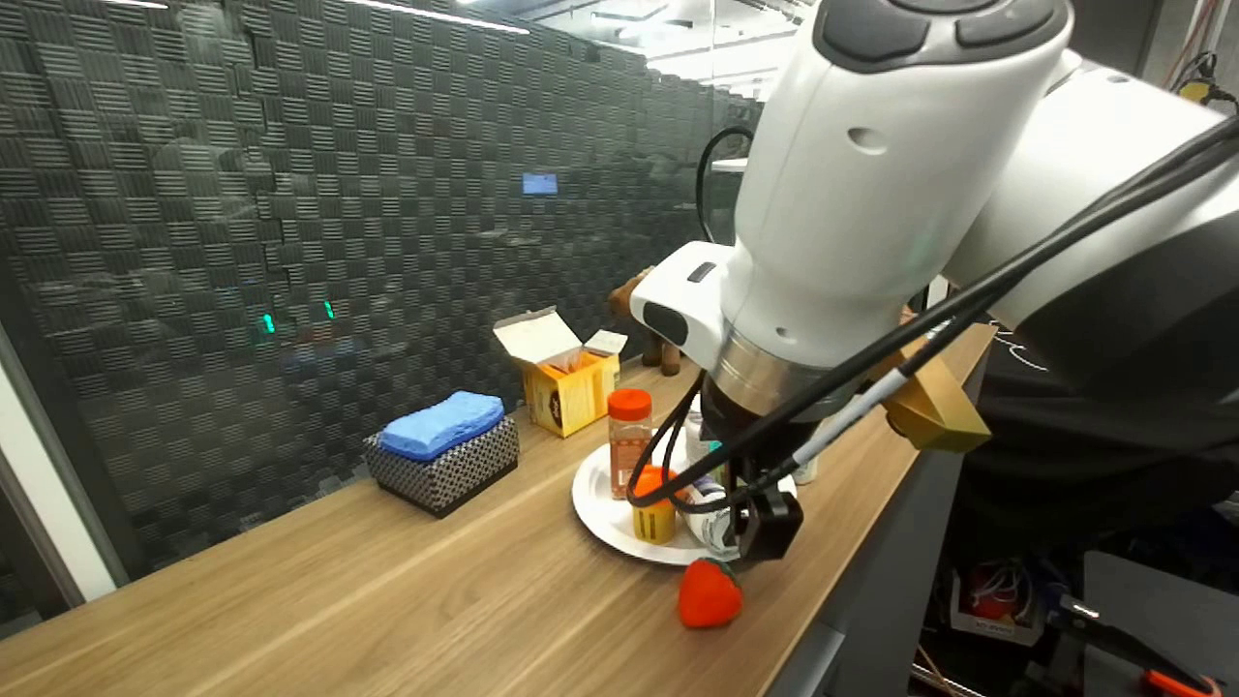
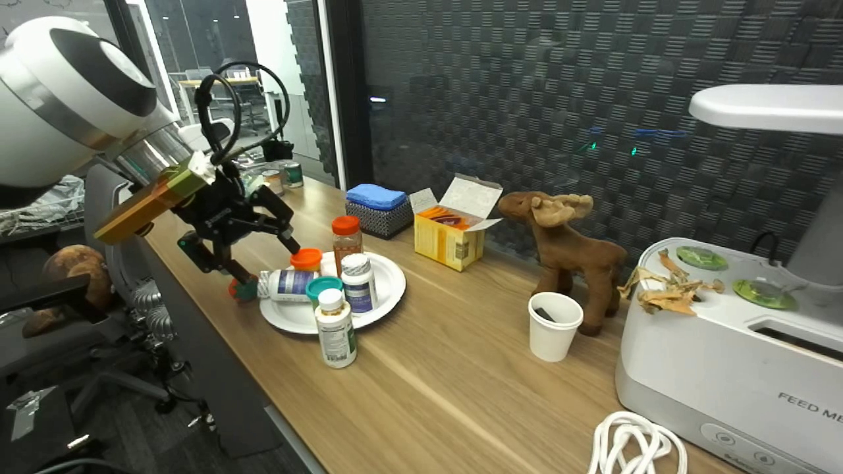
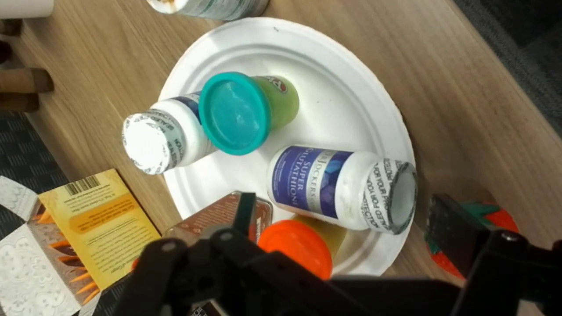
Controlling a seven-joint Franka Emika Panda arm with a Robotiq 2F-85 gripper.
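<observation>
My gripper is open above the white plate, its fingers spread with nothing held. Between them in the wrist view lies a white bottle with a purple label, on its side. An orange-lidded tub sits beside it, partly covered by the gripper. Also on the plate are a teal-lidded tub, a white-capped bottle and a red-lidded shaker jar. A red toy strawberry rests on the table just off the plate, partly hidden behind one finger in the wrist view.
Another white bottle stands just outside the plate. Farther along are an open yellow box, a toy moose, a paper cup and a blue cloth on a dark box. The table's front left is clear in exterior view 1.
</observation>
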